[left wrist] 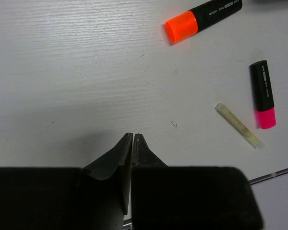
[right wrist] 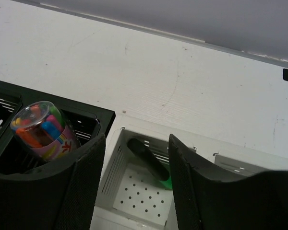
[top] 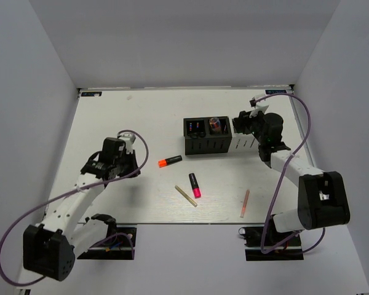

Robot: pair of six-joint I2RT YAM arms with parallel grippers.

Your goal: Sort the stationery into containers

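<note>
A black-and-green highlighter (right wrist: 149, 160) lies slanted inside a compartment of the white container (right wrist: 113, 206). My right gripper is open above it, fingers empty. My left gripper is shut on nothing over bare table at the left. In the left wrist view lie an orange highlighter (left wrist: 201, 21), a pink highlighter (left wrist: 261, 91) and a pale stick (left wrist: 237, 124). A pink stick (top: 245, 203) lies at the front right. The black container (top: 207, 144) holds a tub of coloured pens (right wrist: 45, 132).
The white table (top: 129, 110) is mostly clear at the back and left. Walls stand at both sides and behind. The black and white containers stand side by side at the back centre-right, the white one partly under my right arm.
</note>
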